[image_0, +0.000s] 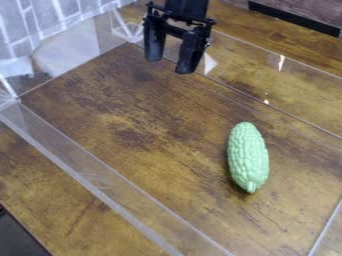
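A pale green bitter melon (247, 155) lies lengthwise on the wooden board at the right of the camera view. My black gripper (171, 52) hangs at the top centre, well behind and left of the melon, its two fingers apart with nothing between them.
Clear low walls border the brown wooden surface (127, 120) on the sides. A pale curtain-like sheet (40, 25) is at the top left. The middle and front of the board are bare.
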